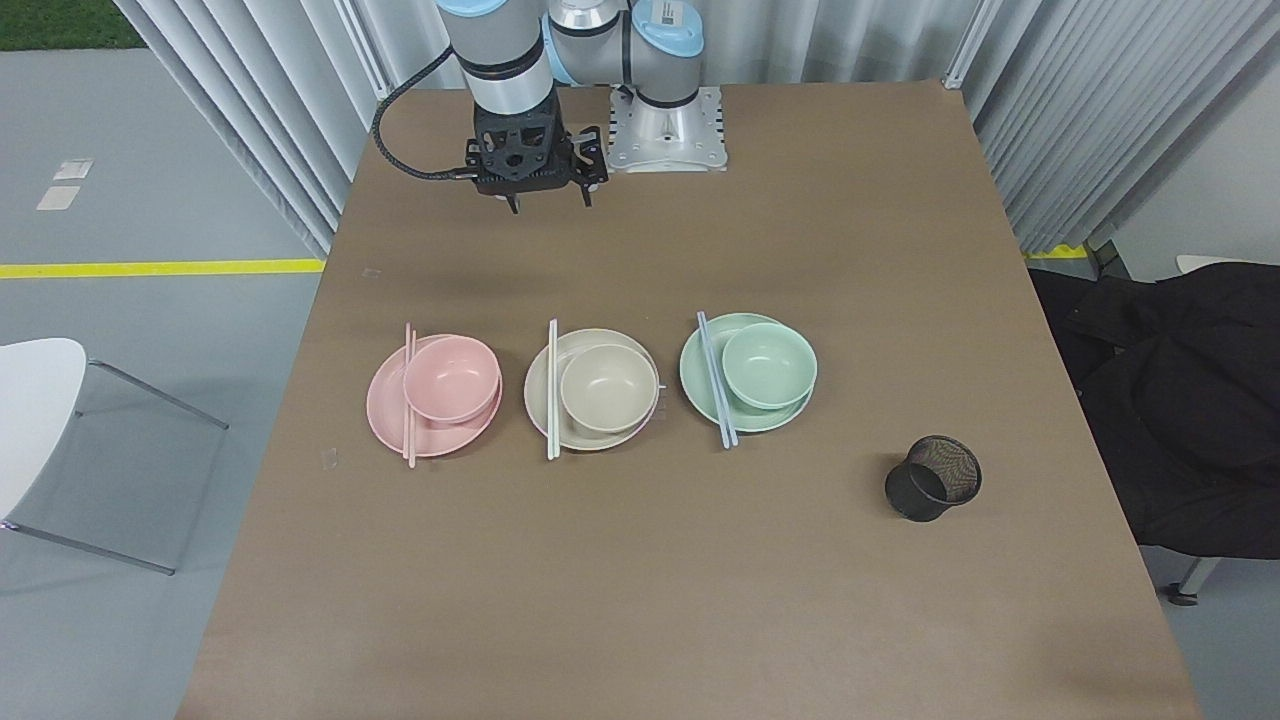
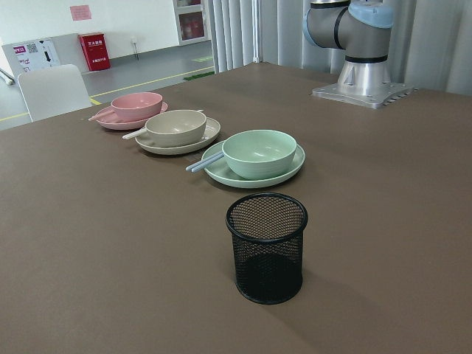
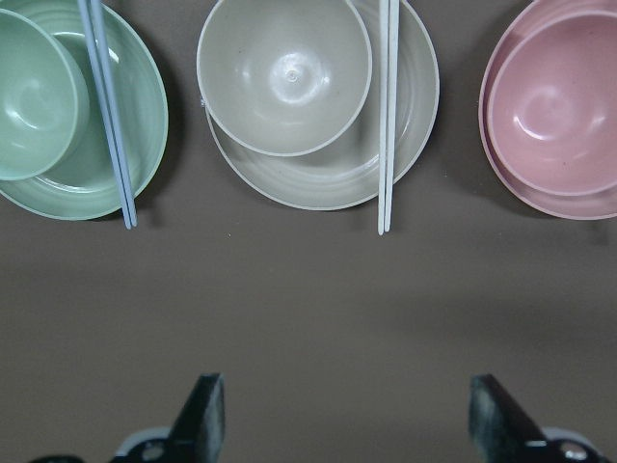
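Observation:
My gripper (image 1: 551,199) hangs open over the back part of the brown table, behind three place settings, its two fingers wide apart with nothing between them in the wrist view. From left in the front view stand a pink bowl (image 1: 451,372) on a pink plate (image 1: 390,426) with pink chopsticks (image 1: 410,440), a cream bowl (image 1: 608,386) on a cream plate (image 1: 537,401) with white chopsticks (image 1: 553,396), and a green bowl (image 1: 769,365) on a green plate (image 1: 695,366) with light blue chopsticks (image 1: 719,379).
A black mesh pencil cup (image 1: 932,478) stands alone to the right of the green setting, nearer the front. The table (image 1: 600,600) is otherwise clear in front and around the settings. A white chair (image 1: 30,414) is at the left, and a dark-draped chair (image 1: 1188,408) at the right.

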